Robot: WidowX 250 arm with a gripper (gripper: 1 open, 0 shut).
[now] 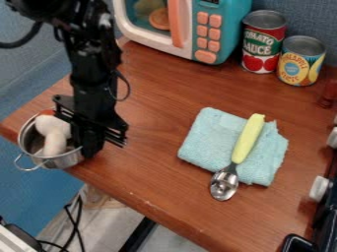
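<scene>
The black gripper [87,132] is at the left edge of the table, low at the right side of a steel pot [47,157] with side handles. White rounded items [53,131] are in the pot, partly hidden by the gripper. Whether the fingers are open or shut, and what is between them, cannot be seen clearly.
A folded light blue cloth [202,142] with a yellow-handled spoon [243,142] lies at centre right. A toy microwave [174,25] and two cans [261,44] stand at the back. Dark appliances line the right edge. The middle of the table [158,98] is clear.
</scene>
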